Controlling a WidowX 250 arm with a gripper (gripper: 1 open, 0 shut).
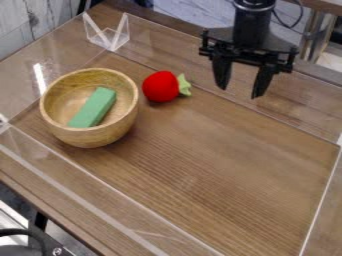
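Note:
The black gripper (247,58) is at the top right, above bare tabletop, with its fingers spread apart and no object visible between them. A red round object (162,86) with a pale green part lies on the table left of the gripper. A wooden bowl (120,125) at the left holds a green block (92,107).
The wooden table (214,185) is clear across the middle, front and right. A clear plastic bracket stands at the back left. Dark cables and a part at the bottom-left edge lie outside the work area.

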